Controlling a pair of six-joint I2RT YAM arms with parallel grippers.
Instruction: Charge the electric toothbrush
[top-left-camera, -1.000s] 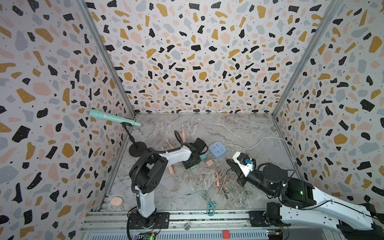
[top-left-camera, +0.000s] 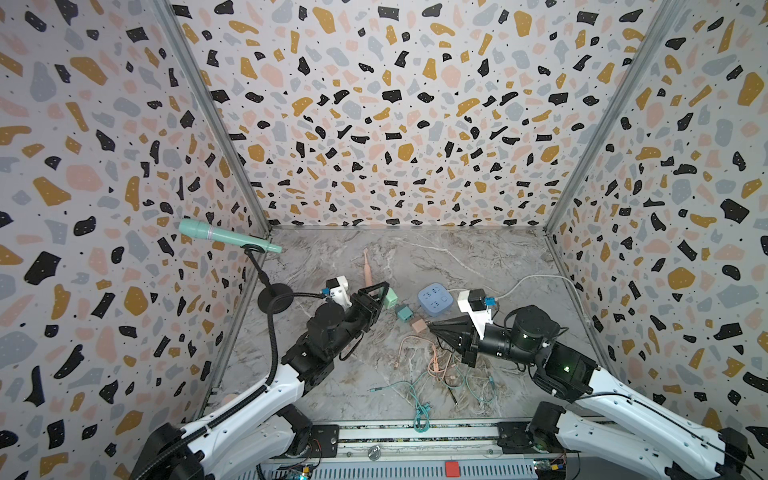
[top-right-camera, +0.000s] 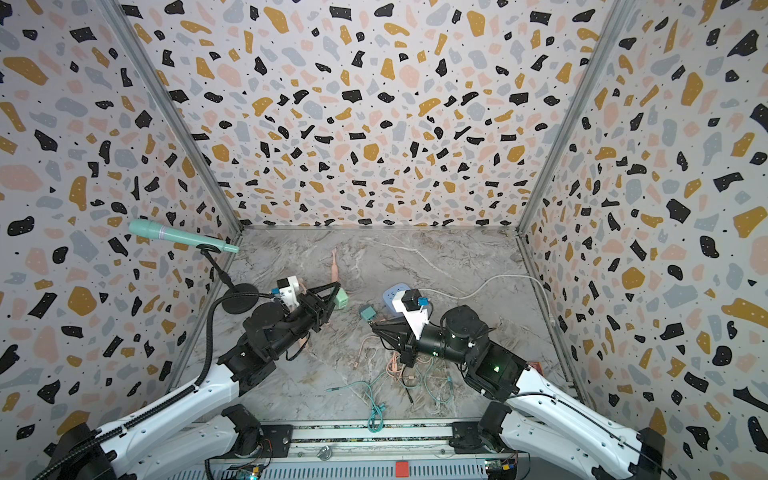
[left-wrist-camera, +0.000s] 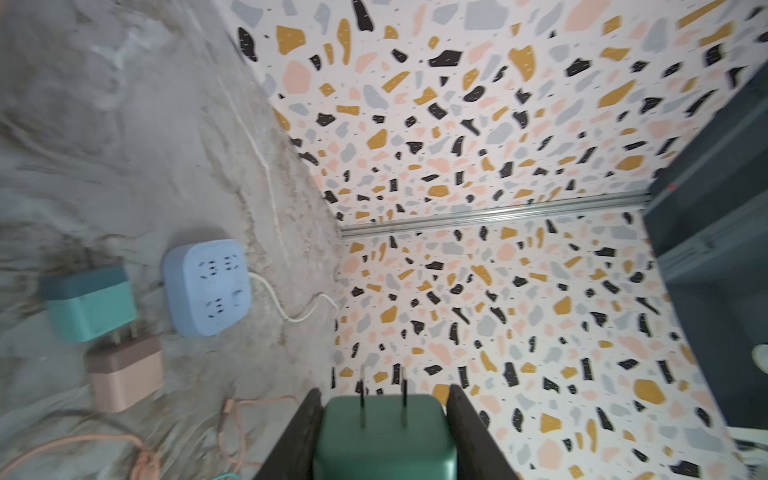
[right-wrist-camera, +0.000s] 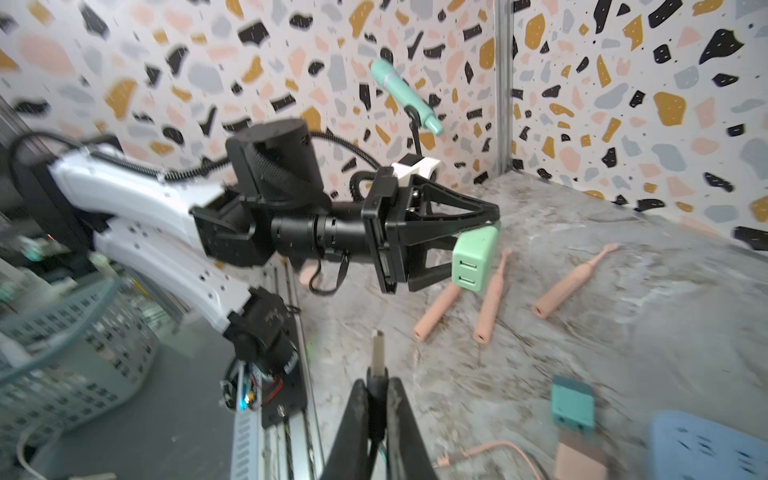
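My left gripper is shut on a mint green charger cube (right-wrist-camera: 472, 257), raised above the table in the middle-left, its socket face visible in the right wrist view. My right gripper is shut, held low right of centre; whether anything thin sits between its fingertips is unclear. Pink toothbrushes lie on the table at the left. A teal cube (left-wrist-camera: 88, 312) and a pink cube (left-wrist-camera: 126, 376) rest beside the blue power strip (left-wrist-camera: 208, 288). Tangled pink and teal cables (top-left-camera: 416, 408) lie at the front centre.
A black stand (top-left-camera: 274, 296) holds a long mint tube (top-left-camera: 212, 231) at the left wall. The white lead (top-left-camera: 528, 280) runs from the power strip rightward. The back of the marble table (top-left-camera: 472, 248) is mostly clear.
My left gripper has risen from the cubes with the green cube and turned toward the middle. My right gripper has moved leftward, nearer the centre.
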